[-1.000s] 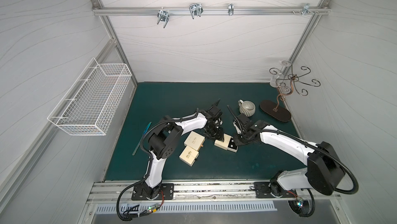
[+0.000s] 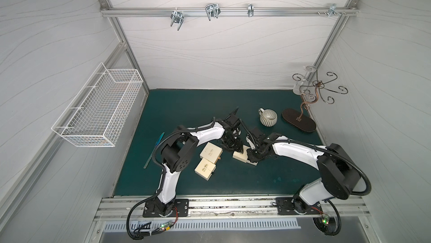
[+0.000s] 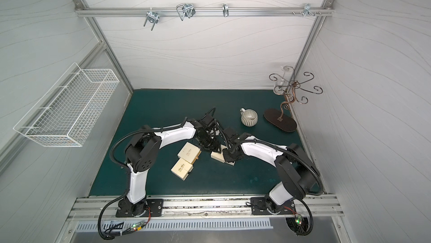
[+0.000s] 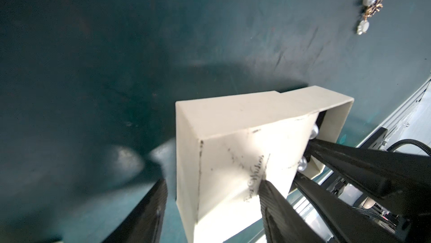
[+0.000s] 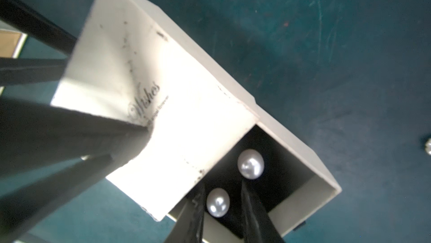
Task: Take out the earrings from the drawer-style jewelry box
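Note:
The cream jewelry box (image 4: 233, 153) lies on the table with its drawer (image 5: 291, 207) pulled partly out. Two pearl-like balls show in the dark drawer: one ball (image 5: 251, 164) near the sleeve and another ball (image 5: 218, 202) between the fingers of my right gripper. Those fingers are part open, reaching into the drawer; a gap shows beside the ball. My left gripper is part open at the sleeve, one finger over its printed top and the other past its side. On the table, apart from the box, lies an earring (image 4: 369, 12) with pearls and a gold bow.
Two more cream boxes, an upper box (image 2: 211, 152) and a lower box (image 2: 205, 169), sit left of the grippers. A striped cup (image 2: 268, 117) and a metal stand (image 2: 299, 120) stand at the back right. A teal stick (image 2: 154, 150) lies far left.
My right gripper has moved left and down onto the open drawer, which it now covers from above. The left arm and the box look unmoved.

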